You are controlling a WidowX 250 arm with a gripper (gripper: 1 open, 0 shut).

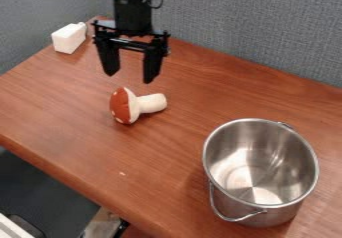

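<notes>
My black gripper (pixel 131 60) hangs open over the back left of the wooden table, its fingers pointing down with nothing between them. In front of it and a little lower in the view lies a toy mushroom (pixel 135 105) on its side, with a red cap and a pale stem. The gripper is apart from it.
A white block (pixel 68 37) sits at the back left corner. A steel bucket (pixel 254 167) with a handle stands at the front right. The table (pixel 201 82) is clear at the back right. Its front left edge drops to a dark area.
</notes>
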